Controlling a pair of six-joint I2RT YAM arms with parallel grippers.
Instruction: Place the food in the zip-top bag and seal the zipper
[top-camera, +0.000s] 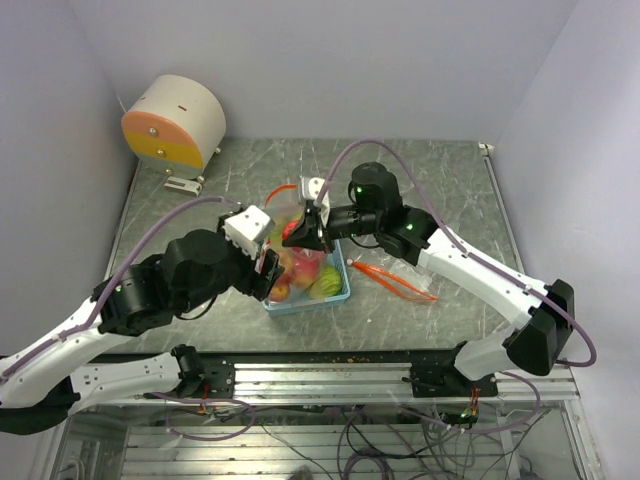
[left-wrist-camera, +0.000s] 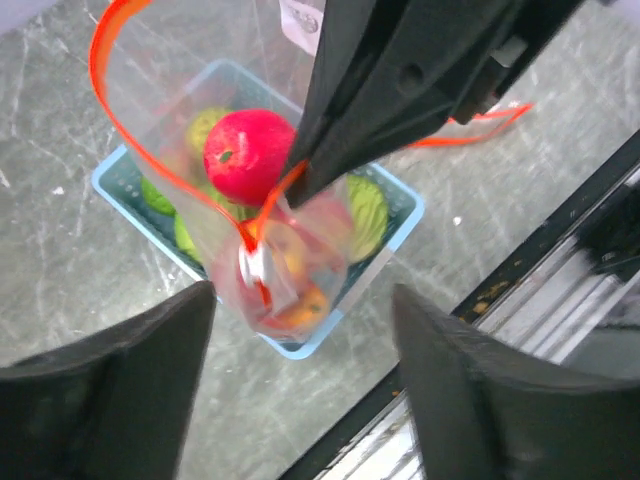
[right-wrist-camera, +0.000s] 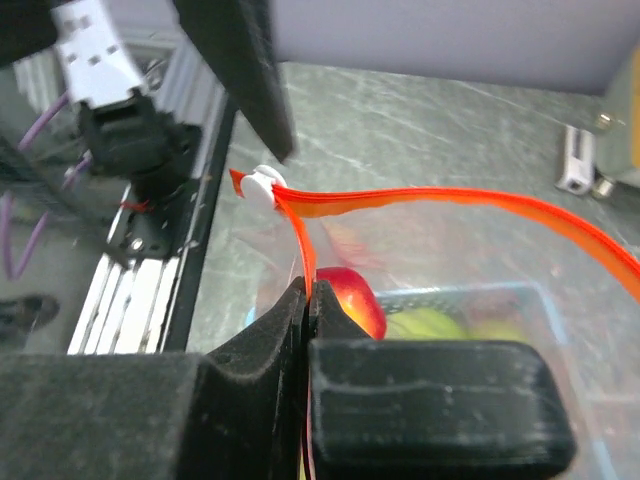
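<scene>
A clear zip bag (left-wrist-camera: 190, 75) with an orange zipper edge (right-wrist-camera: 400, 197) holds toy food, including a red round fruit (left-wrist-camera: 250, 157). A white slider (right-wrist-camera: 262, 187) sits at one end of that edge. My right gripper is shut on the orange edge near the slider; the gripped strip runs between its fingers. My left gripper is part open beside the bag's zipper end, its fingers (left-wrist-camera: 150, 370) apart with nothing between. In the top view, both grippers (top-camera: 268, 272) partly cover the bag's mouth.
Under the bag lies a light blue basket (left-wrist-camera: 408, 226) with more food, such as a green melon (left-wrist-camera: 367, 215). Another bag with an orange zipper (top-camera: 395, 282) lies flat to the right. A bread-bin-like box (top-camera: 175, 122) stands at back left. The table's right side is clear except for the other orange-zippered bag.
</scene>
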